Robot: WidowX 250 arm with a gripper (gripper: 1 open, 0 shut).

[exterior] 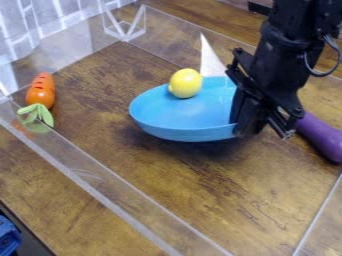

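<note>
My gripper (249, 120) hangs over the right rim of a blue oval bowl (174, 118), its dark fingers pointing down at that rim; whether they are shut on the rim is hard to tell. A yellow round object (185, 82) sits at the back of the bowl, and a white pointed piece (211, 58) stands behind it.
A purple object (321, 137) lies right of my gripper. An orange carrot with green leaves (40, 92) lies at the left. Clear plastic edging crosses the wooden table (160, 210); a blue item (8, 240) is at the lower left corner.
</note>
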